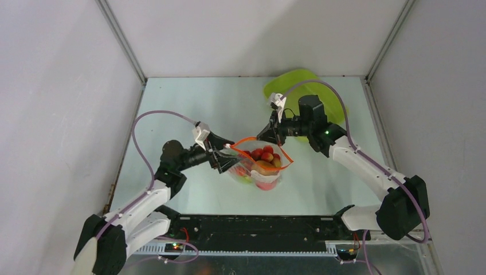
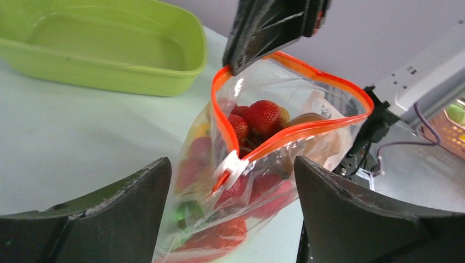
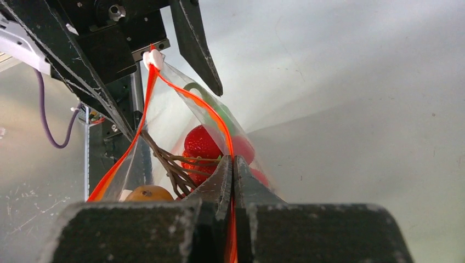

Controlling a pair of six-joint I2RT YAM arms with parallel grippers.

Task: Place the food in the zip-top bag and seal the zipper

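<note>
The clear zip bag (image 1: 266, 177) holds strawberries (image 2: 263, 118) and other food, its orange-rimmed mouth gaping. At its left end sits the white zipper slider (image 2: 233, 167), between the open fingers of my left gripper, which surround it without visibly closing on it. My right gripper is shut on the orange zipper rim at the bag's far side, the thin strip running between its fingertips. Stems and a brown round item (image 3: 148, 193) show inside the bag.
A green tray (image 1: 298, 77) lies at the back right, partly under the right arm. The table's left and front are clear. Walls stand on both sides and behind.
</note>
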